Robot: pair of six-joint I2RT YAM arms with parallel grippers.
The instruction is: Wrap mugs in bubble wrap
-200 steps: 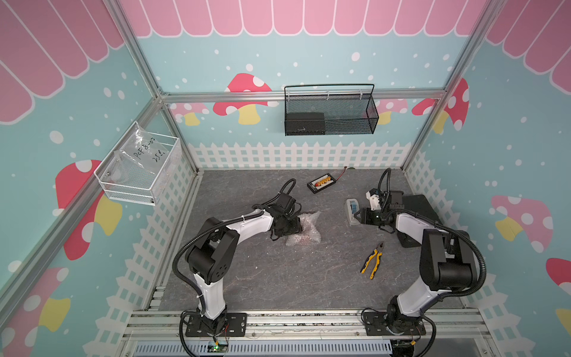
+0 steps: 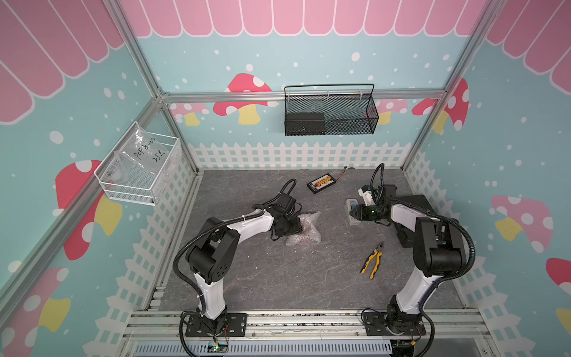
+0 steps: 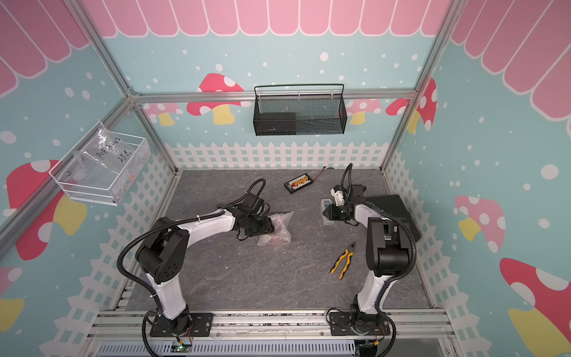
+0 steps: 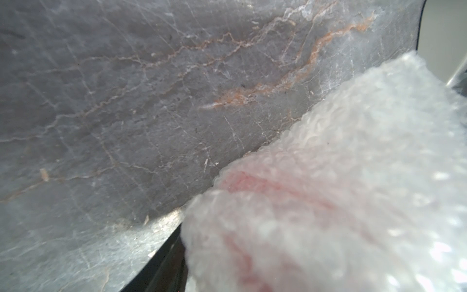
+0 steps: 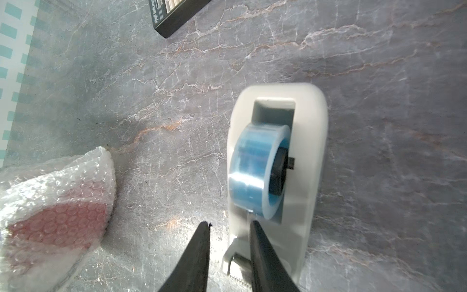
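Note:
The bubble-wrapped bundle [image 2: 306, 231] lies mid-table, a red mug showing faintly through its layers [image 4: 291, 194]. My left gripper [image 2: 297, 226] is against its left side; a single dark finger [image 4: 167, 265] shows beside the wrap, and the grip itself is hidden. A white tape dispenser [image 5: 311, 146] with a blue-clear tape roll [image 5: 250, 168] stands right of the bundle. Over its cutter end, my right gripper is open, fingers apart, and the metal cutter [image 5: 239, 267] shows between them. No tape is seen held.
Yellow-handled pliers [image 2: 372, 260] lie in front of the dispenser. A black-framed box [image 2: 321, 183] sits at the back. A black box [image 2: 413, 205] is under the right forearm. Baskets hang on the back wall [image 2: 351, 113] and left wall [image 2: 133, 172]. The front middle is clear.
My right gripper has moved left, over the tape dispenser, with its arm swinging the same way. The left arm and the wrapped bundle have stayed in place.

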